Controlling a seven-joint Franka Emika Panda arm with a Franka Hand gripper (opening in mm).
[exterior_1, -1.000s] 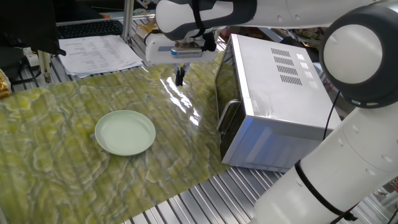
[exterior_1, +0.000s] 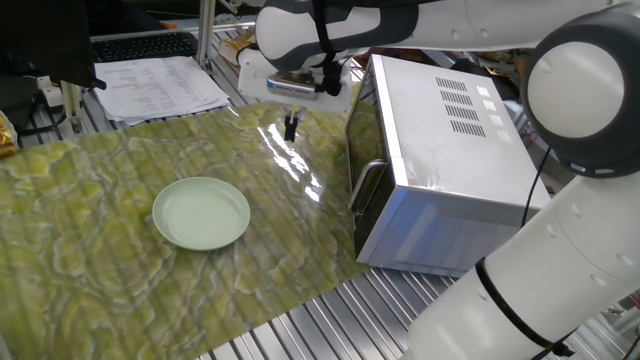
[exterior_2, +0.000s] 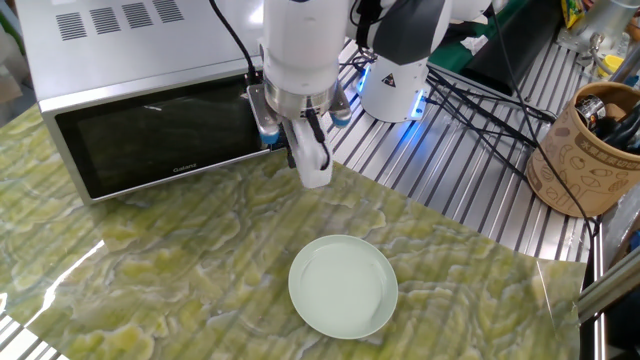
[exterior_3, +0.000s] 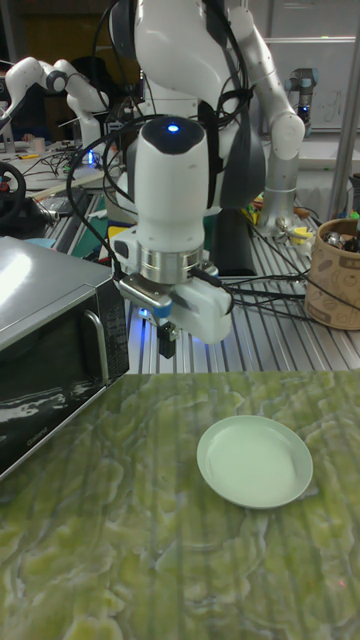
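Observation:
My gripper hangs above the mat just in front of the microwave's door side. Its dark fingers stand close together, shut, with nothing visible between them. In exterior view 2 the white hand hides most of the fingers. A pale green round plate lies flat and empty on the mat, well apart from the gripper. The silver microwave has its dark door closed, with a curved handle on it.
The green marbled mat is clear around the plate. Papers lie beyond its far edge in exterior view 1. A brown bucket of tools stands at the right in exterior view 2, with loose cables near it.
The hand has shifted slightly right and turned a little, its fingers a touch lower in exterior view 1. Plate and microwave have stayed put.

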